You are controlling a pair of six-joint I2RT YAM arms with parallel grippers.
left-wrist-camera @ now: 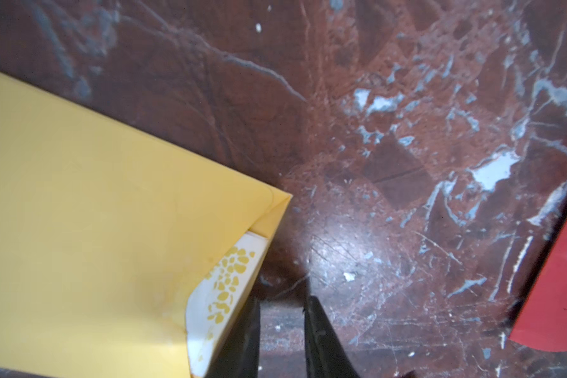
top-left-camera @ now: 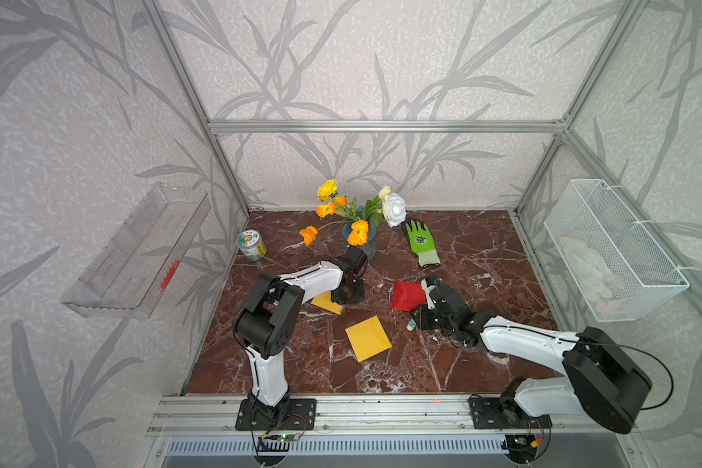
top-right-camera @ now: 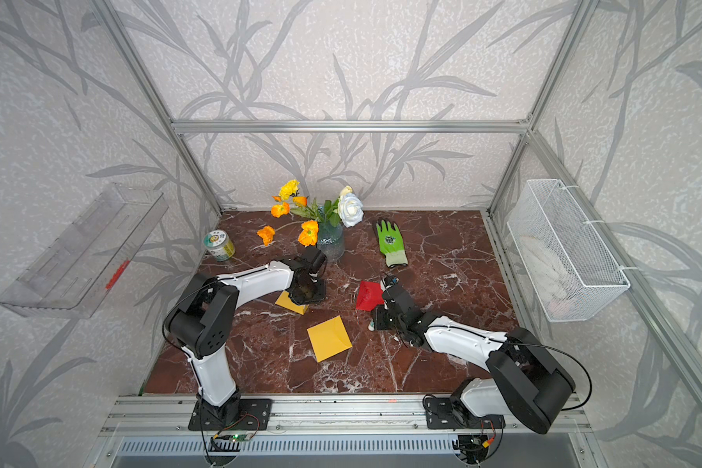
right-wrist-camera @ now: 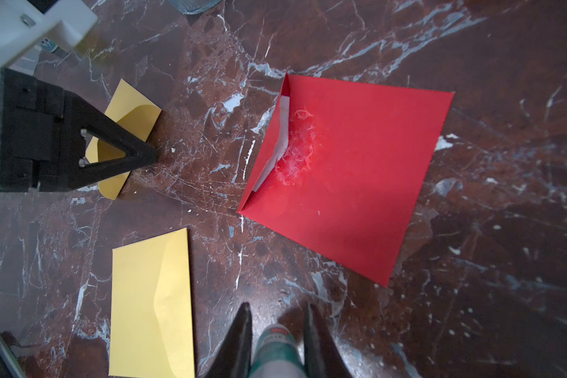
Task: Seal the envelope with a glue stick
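My left gripper, part open, hangs low at the corner of a yellow envelope point(left-wrist-camera: 88, 220) whose white patterned inside shows at a lifted edge; nothing shows between its fingers. A red envelope point(right-wrist-camera: 352, 170) lies between my grippers, its flap partly raised with a white strip and a glossy smeared patch beside it. My right gripper is shut on a glue stick point(right-wrist-camera: 276, 352), held nearly flat near the red envelope's front. A second yellow envelope point(top-left-camera: 366, 337) lies flat toward the front middle.
A vase of flowers point(top-left-camera: 358, 234) stands at the back middle, a green glove point(top-left-camera: 421, 243) to its right, a tin point(top-left-camera: 251, 246) at the back left. A white basket point(top-left-camera: 616, 265) and a clear bin point(top-left-camera: 132, 257) hang at the sides. The front edge is clear.
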